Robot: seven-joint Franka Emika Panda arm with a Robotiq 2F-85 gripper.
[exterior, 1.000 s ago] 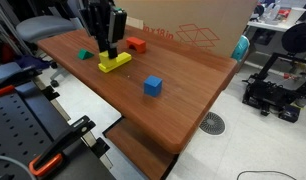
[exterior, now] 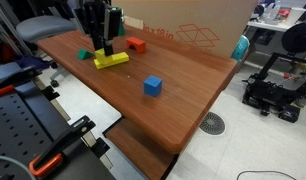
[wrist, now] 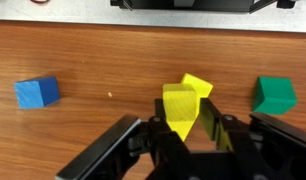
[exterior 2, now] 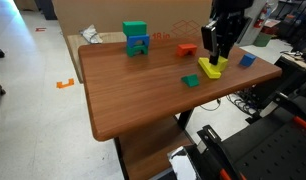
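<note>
Two yellow blocks sit together on the wooden table: a longer yellow piece point(exterior: 114, 61) lies flat, and a smaller yellow block point(wrist: 180, 101) appears to rest on top of it. In exterior view 2 the yellow pair point(exterior 2: 209, 70) lies right under my gripper point(exterior 2: 222, 50). My gripper point(exterior: 107, 49) points down, its fingertips just above the yellow blocks. From the wrist view, the fingers point(wrist: 126, 136) stand apart with the smaller yellow block near their tips. Whether they touch it cannot be made out.
A blue block point(exterior: 153, 86) stands to one side, a green block point(exterior 2: 190, 81) on the other. Behind are a red block point(exterior 2: 186, 49) and a green block point(exterior 2: 136, 28) stacked on a blue one point(exterior 2: 138, 45). The table's point(exterior 2: 128, 105) left part is clear.
In exterior view 1 my gripper has shifted slightly left and up relative to the yellow blocks. The blue, red and green blocks have not moved.
</note>
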